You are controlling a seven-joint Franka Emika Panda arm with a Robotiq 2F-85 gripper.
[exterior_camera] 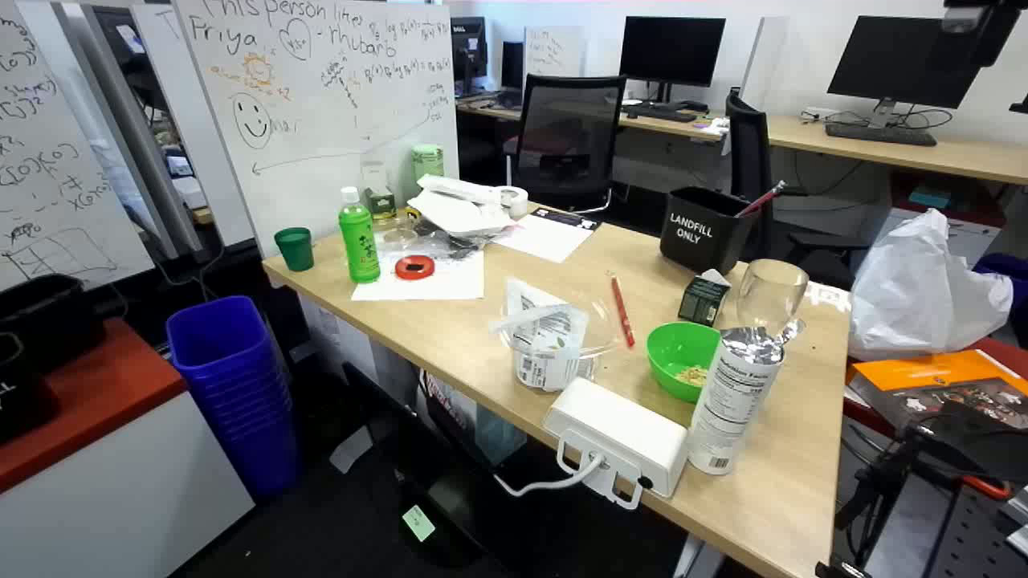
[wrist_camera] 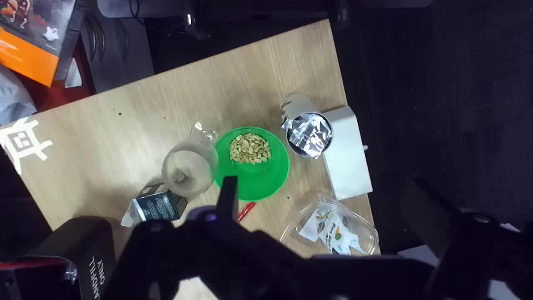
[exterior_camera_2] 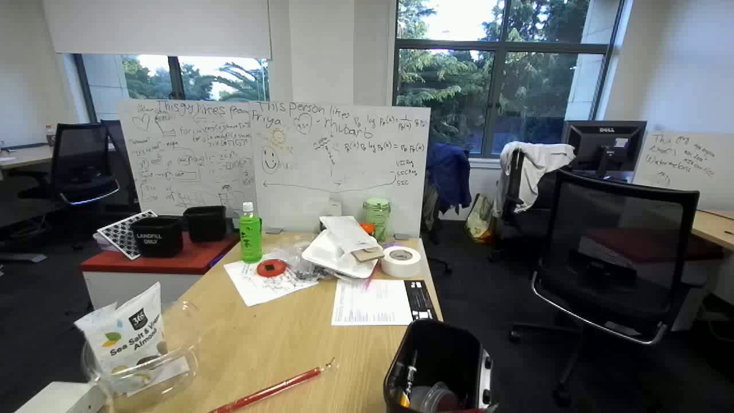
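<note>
My gripper hangs high over the table, its dark fingers (wrist_camera: pixel 228 192) spread wide and nothing between them. Below it in the wrist view lies a green bowl (wrist_camera: pixel 260 177) with pale seeds or nuts (wrist_camera: pixel 250 148) in it. Beside the bowl stand a clear wine glass (wrist_camera: pixel 187 172) and a tall can with a torn foil top (wrist_camera: pixel 310 134). A clear plastic tub (wrist_camera: pixel 372 240) holding a snack packet (wrist_camera: pixel 335 232) is at lower right. Dark arm parts at the top right of exterior view 1 are cut off by the frame.
A white box (exterior_camera: pixel 617 433) sits at the table edge by the can. A black landfill bin (exterior_camera: pixel 708 231), small dark carton (exterior_camera: pixel 703 300) and red pencil (exterior_camera: pixel 622 310) lie around the bowl. Farther off are a green bottle (exterior_camera: pixel 358 236), red tape roll (exterior_camera: pixel 414 268) and green cup (exterior_camera: pixel 295 249).
</note>
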